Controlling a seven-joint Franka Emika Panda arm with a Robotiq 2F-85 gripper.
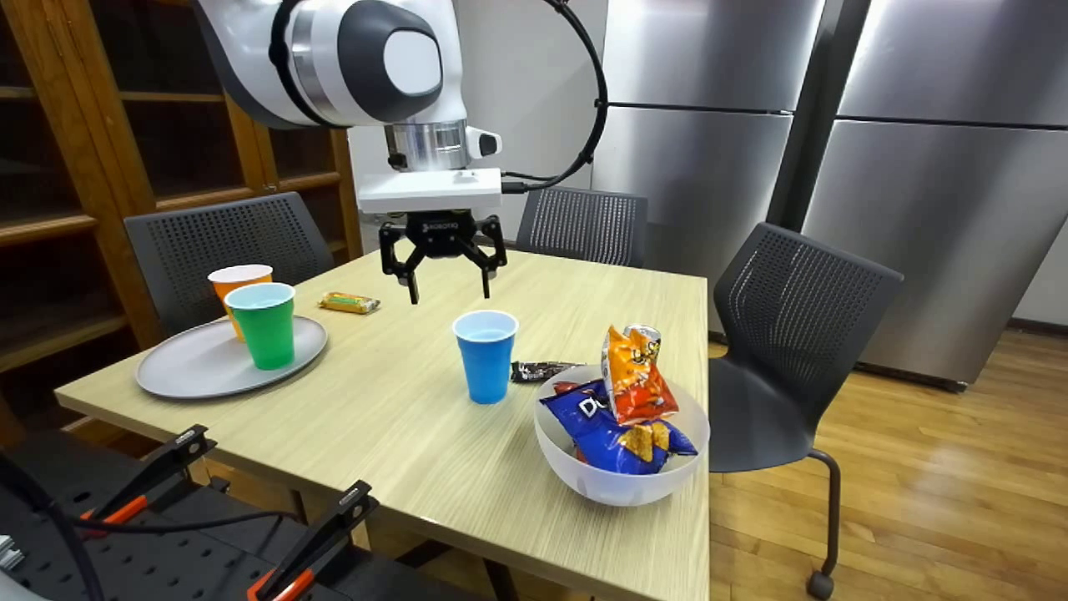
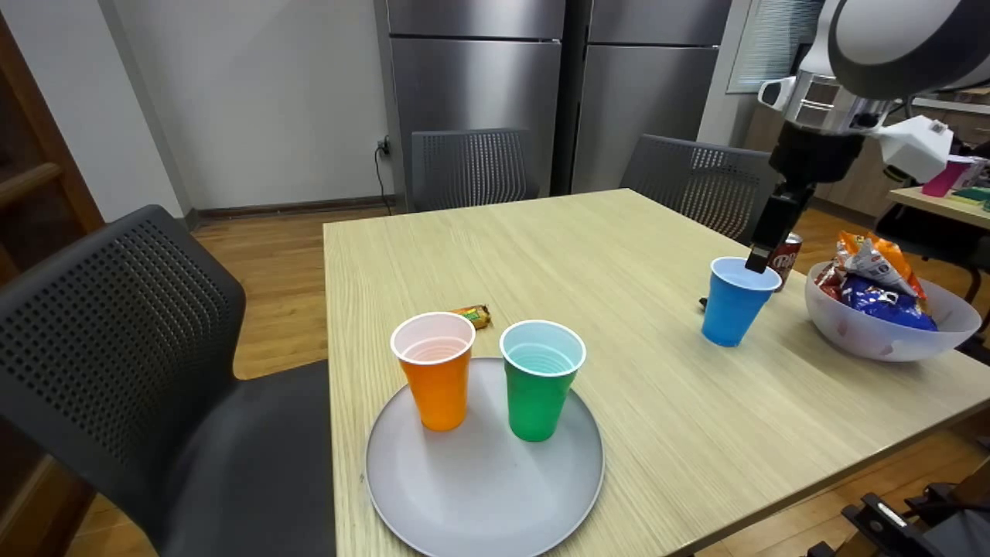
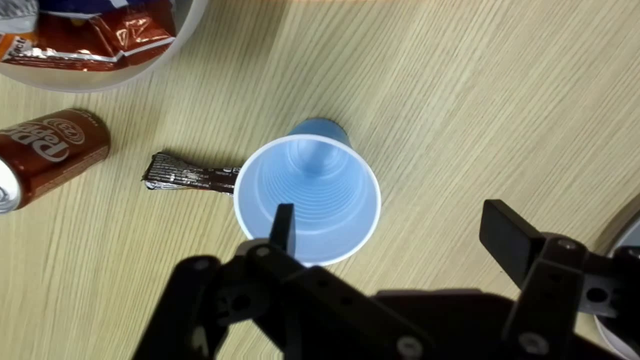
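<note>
My gripper (image 1: 450, 296) is open and empty, hanging above the table. A blue cup (image 1: 486, 366) stands upright on the tabletop, below my fingers and a little to their right in exterior view 1. From the wrist, the cup's open mouth (image 3: 309, 201) shows with nothing visible inside, and one finger (image 3: 284, 228) overlaps its rim in the picture. On a grey plate (image 2: 483, 501) stand an orange cup (image 2: 438, 390) and a green cup (image 2: 536, 404), side by side and upright.
Beside the blue cup lie a dark-wrapped bar (image 3: 186, 174) and a soda can (image 3: 57, 153). A white bowl (image 1: 621, 491) of snack bags sits near the table's right edge. A yellow-wrapped bar (image 1: 348, 302) lies behind the plate. The table's middle is mostly clear.
</note>
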